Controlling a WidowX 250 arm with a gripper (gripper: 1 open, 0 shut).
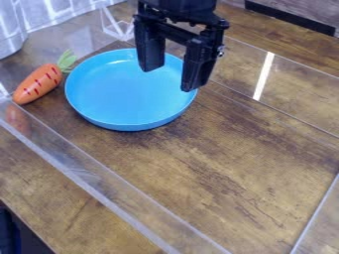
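Note:
My gripper (176,52) hangs at the top centre, black and wide, over the back right part of a blue plate (109,100). Its two fingers point down and stand apart, so it is open, with nothing visible between them. An orange toy carrot (42,84) with a green top lies on the left, beside the plate.
The wooden table (239,189) is clear to the right and in front. Clear strips or edges run along the left front and the right. Some clear crumpled plastic or cloth (24,22) sits at the top left.

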